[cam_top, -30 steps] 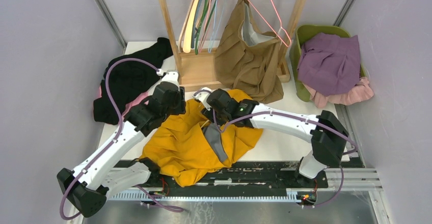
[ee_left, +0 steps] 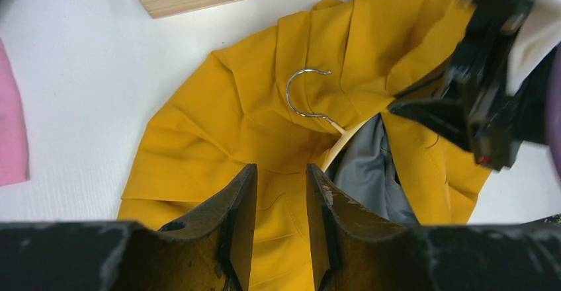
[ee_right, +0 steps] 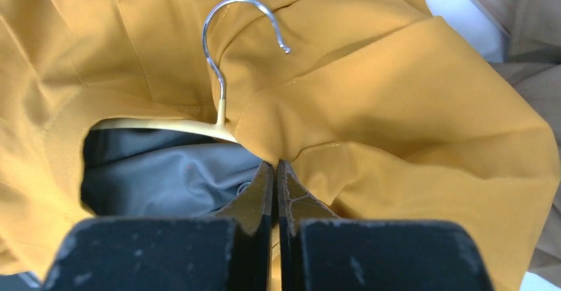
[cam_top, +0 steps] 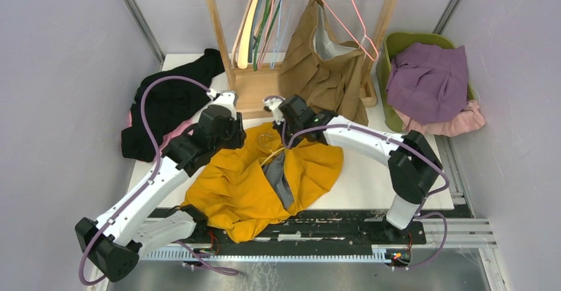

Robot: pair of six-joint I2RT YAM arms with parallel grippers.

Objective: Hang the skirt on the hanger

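Observation:
The mustard skirt [cam_top: 228, 188] lies spread on the white table, its grey lining [ee_right: 165, 178] showing. A cream hanger [ee_right: 165, 124] with a silver hook [ee_left: 291, 92] lies partly inside it, the rest hidden by cloth. My left gripper hangs left of the hanger, its fingers apart with nothing held between them. My right gripper is shut at a fold of the skirt beside the hanger's neck; whether cloth is pinched between the fingertips is unclear.
A wooden rack [cam_top: 248, 89] with several hangers and a brown skirt [cam_top: 311, 73] stands behind. Black clothing [cam_top: 169, 119] lies at left, a green bin [cam_top: 390, 46] with purple and pink cloth at right. The side walls are close.
The right arm's wrist has shifted rightward and toward the back, and its forearm has risen in the top view. The left arm has hardly moved.

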